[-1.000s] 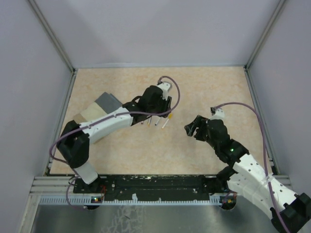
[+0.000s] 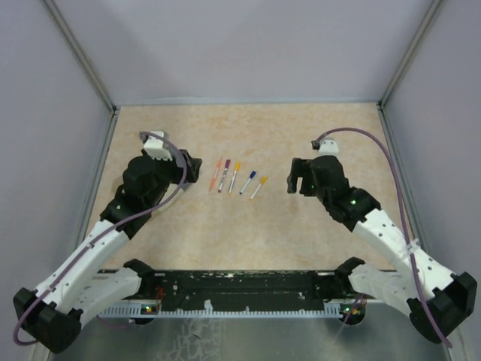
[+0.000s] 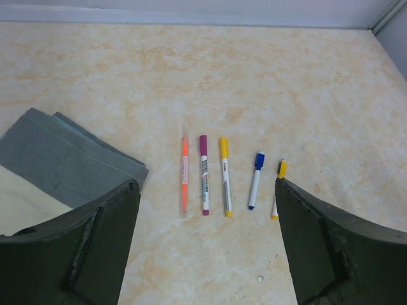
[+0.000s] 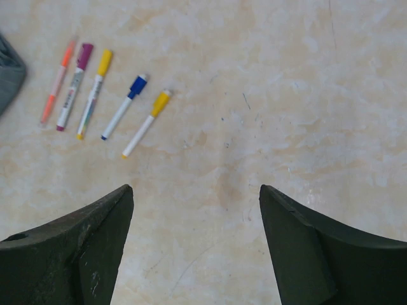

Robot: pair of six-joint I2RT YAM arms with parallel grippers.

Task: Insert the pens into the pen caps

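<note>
Several capped pens lie side by side on the table, cap ends pointing away. From left to right in the left wrist view they are an orange-pink pen (image 3: 185, 171), a purple-capped pen (image 3: 205, 171), a longer yellow-capped pen (image 3: 226, 175), a blue-capped pen (image 3: 256, 181) and a short yellow-capped pen (image 3: 280, 184). Each cap sits on its pen. My left gripper is open and empty, above the table left of the row. To the right of the pens, my right gripper stands wide open with bare table below.
A folded grey and cream cloth (image 3: 76, 159) lies left of the pens, partly under the left arm in the top view. The table (image 2: 323, 116) is clear behind the pens and in front of them.
My left gripper has swung left away from the pens. The right arm has shifted slightly up and toward the back. The pens lie still.
</note>
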